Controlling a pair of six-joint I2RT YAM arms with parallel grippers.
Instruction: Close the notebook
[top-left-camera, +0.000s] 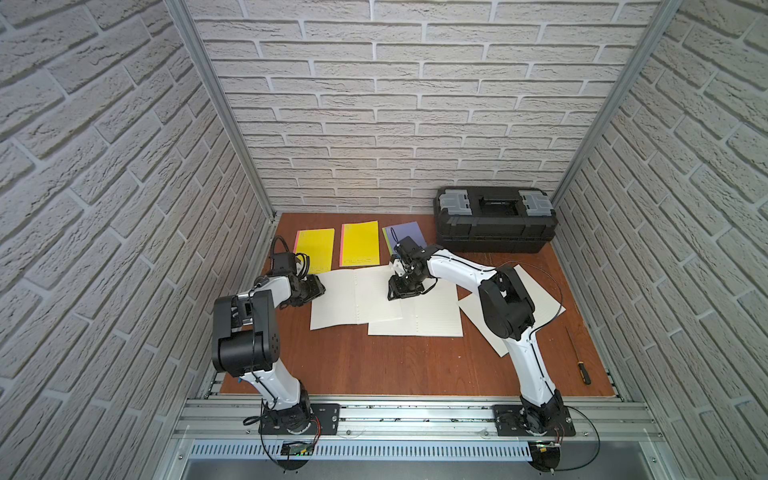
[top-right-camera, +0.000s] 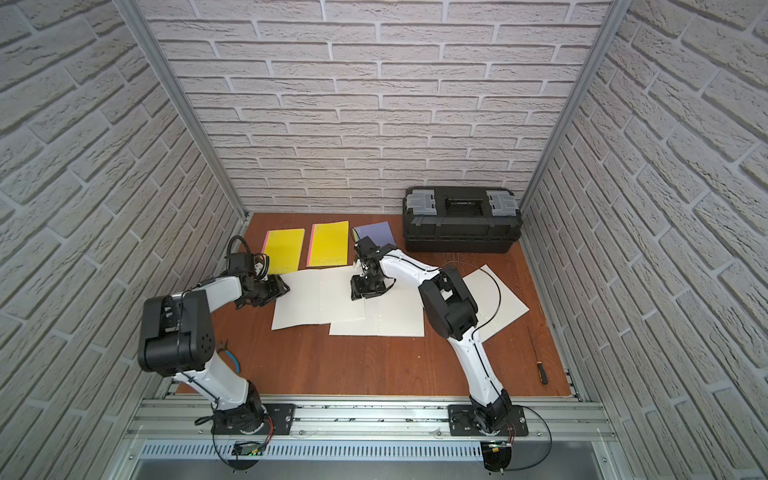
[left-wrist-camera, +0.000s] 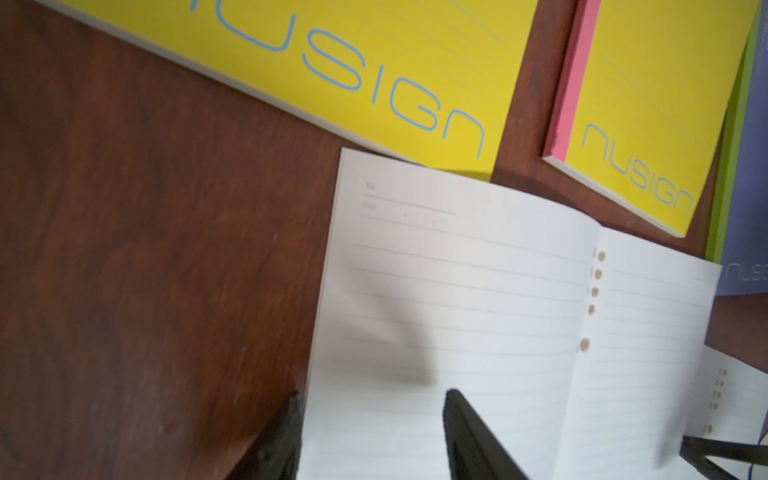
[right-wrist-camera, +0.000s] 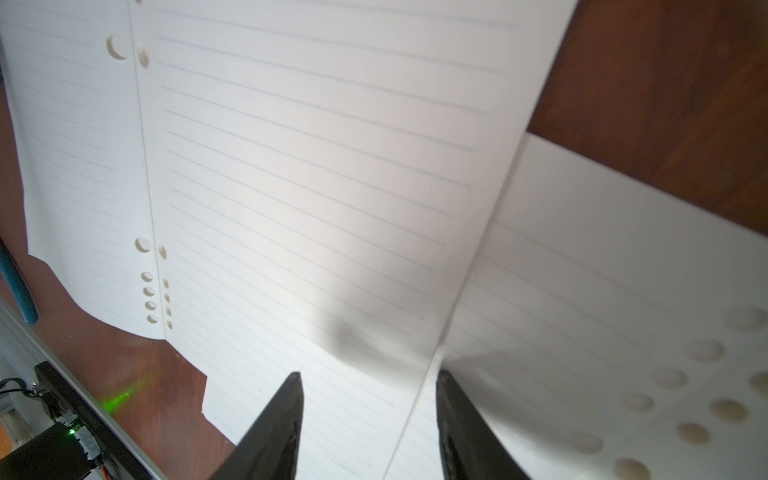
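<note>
An open notebook (top-left-camera: 334, 300) with white lined pages lies at the left of the table, its right part overlapping a second open notebook (top-left-camera: 432, 316). My left gripper is at the outer edge of the first notebook's left page, fingers apart, one over the table side and one over the page. My right gripper hovers at that notebook's right edge, where it crosses the second one. Its fingers (right-wrist-camera: 276, 432) are apart, one on each side of the edge line. Whether either gripper touches paper cannot be told.
Two yellow notebooks (top-left-camera: 360, 244) and a purple one (top-left-camera: 405, 233) lie behind. A third open white notebook (top-left-camera: 534, 296) is at the right, near a screwdriver (top-left-camera: 585, 374). A black toolbox (top-left-camera: 496, 220) stands back right. The front table is clear.
</note>
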